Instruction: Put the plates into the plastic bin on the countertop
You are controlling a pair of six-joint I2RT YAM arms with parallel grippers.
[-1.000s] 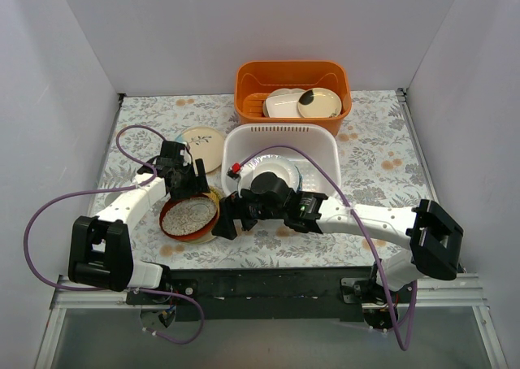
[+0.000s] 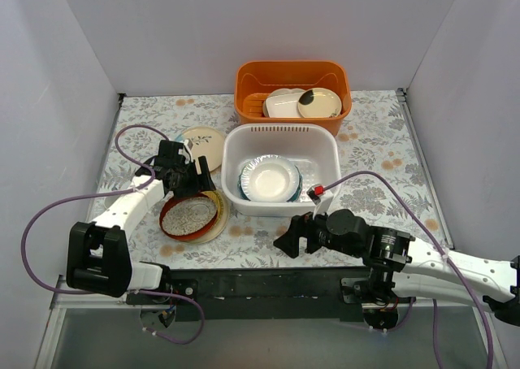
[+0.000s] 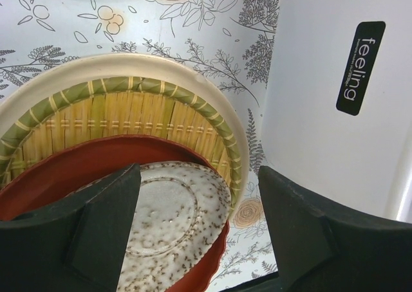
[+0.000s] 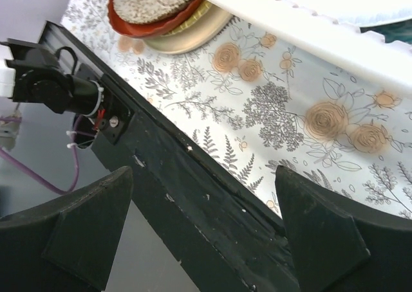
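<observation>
My left gripper [image 2: 195, 178] hangs over a stack of dishes: a speckled plate [image 3: 167, 215] inside a red dish [image 3: 90, 150], with a yellow woven plate [image 3: 129, 112] and cream plate beneath. Its fingers are apart, with the speckled plate's edge between them in the left wrist view; contact is unclear. The white plastic bin [image 2: 317, 141] in the middle holds a stack of white plates [image 2: 269, 178]. My right gripper [image 2: 288, 243] stands open at the front of the bin, over the countertop's front edge, empty.
An orange bin [image 2: 244, 76] with several plates is at the back. A cream plate [image 2: 207, 145] lies behind the left stack. The countertop's right side is clear; walls enclose it on three sides.
My right arm has moved right and toward the front, away from the left stack. My left gripper has shifted very slightly.
</observation>
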